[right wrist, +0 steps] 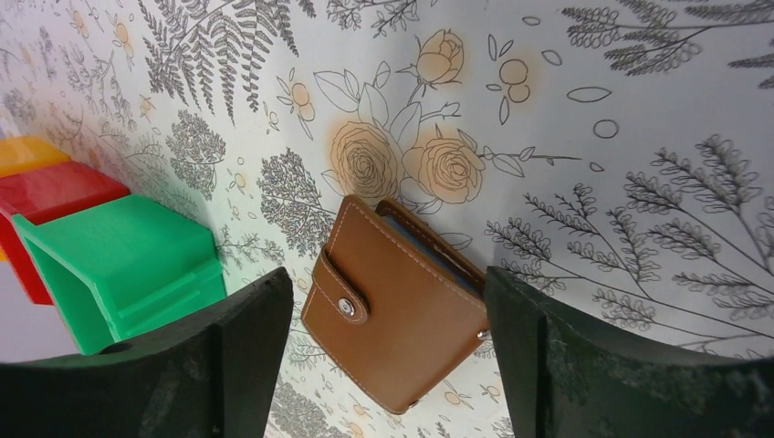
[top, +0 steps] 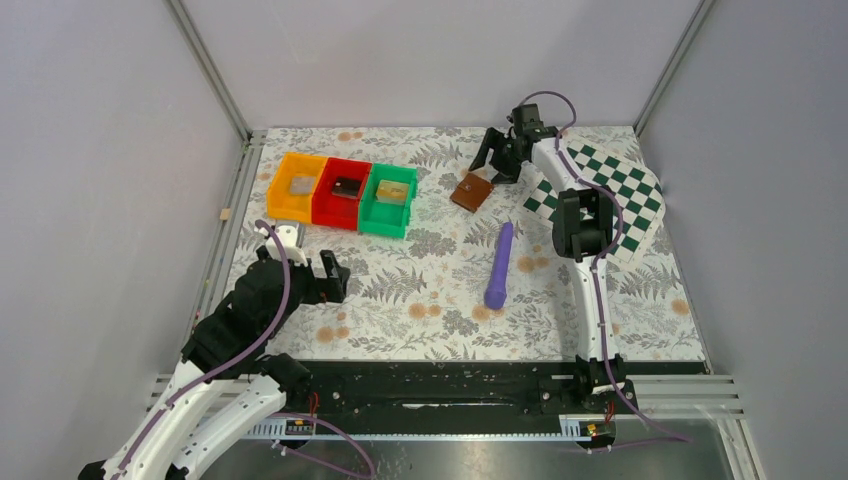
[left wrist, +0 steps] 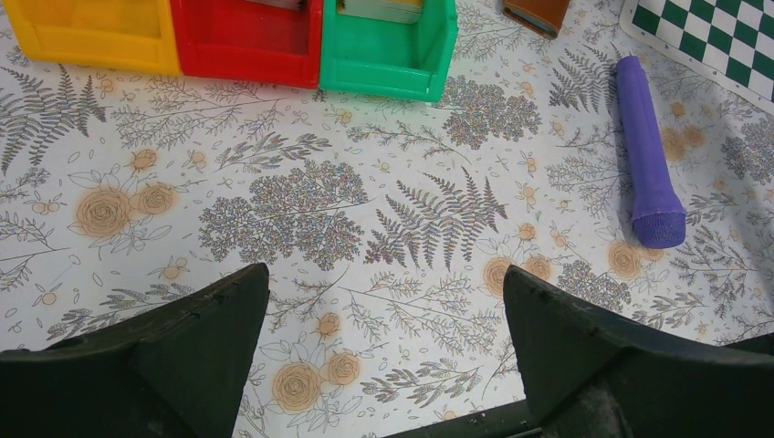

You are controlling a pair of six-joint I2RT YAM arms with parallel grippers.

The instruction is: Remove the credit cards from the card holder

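Observation:
A brown leather card holder [top: 471,192] [right wrist: 383,319], with a snap strap, lies on the floral mat at the back centre. Its upper edge shows a dark slot; no card can be clearly made out. My right gripper [top: 488,160] is open just above it, fingers either side of the holder in the right wrist view, the right fingertip close to its edge; touching I cannot tell. My left gripper [top: 324,275] stands open over the front left of the mat, empty.
Yellow [top: 292,208], red [top: 334,212] and green [top: 384,218] bins, holding small items, stand at the back left. A purple microphone-shaped object [top: 500,265] lies right of centre. A checkered board [top: 625,195] lies at the right.

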